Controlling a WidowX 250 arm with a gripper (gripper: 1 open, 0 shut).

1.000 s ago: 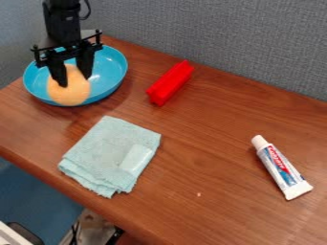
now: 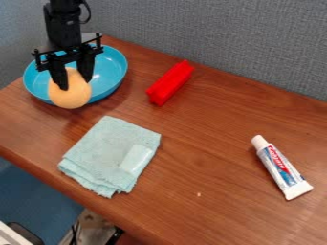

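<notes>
A round orange-tan object (image 2: 69, 91) hangs in my gripper over the blue bowl (image 2: 109, 71) at the back left, at the bowl's front edge. My black gripper (image 2: 69, 77) is over the bowl with its fingers down at the orange object's upper part. The fingers grip it.
A red bar (image 2: 170, 83) lies right of the bowl. A folded pale cloth (image 2: 109, 153) lies at the front, and a toothpaste tube (image 2: 281, 167) on the right. The middle of the wooden table (image 2: 205, 134) is clear. A grey wall stands behind.
My gripper and the orange object have shifted very slightly; the other things have stayed where they were.
</notes>
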